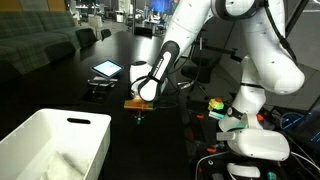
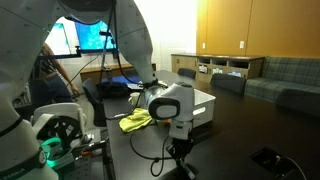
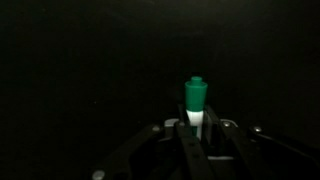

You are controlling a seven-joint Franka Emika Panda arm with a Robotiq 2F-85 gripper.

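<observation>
A small bottle-like object with a green top and a white lower part stands out against the dark table in the wrist view. My gripper is shut on its white part, and the green end sticks out past the fingertips. In exterior view 1 the gripper points down at the dark table, to the right of the white bin. Exterior view 2 shows the gripper low over the tabletop. The held object is too small and dark there to make out clearly, and whether it touches the table I cannot tell.
A large white bin stands at the left in exterior view 1. A tablet-like panel lies farther back. In exterior view 2, yellow cloth lies left of the arm. Dark tabletop in front of the gripper looks clear.
</observation>
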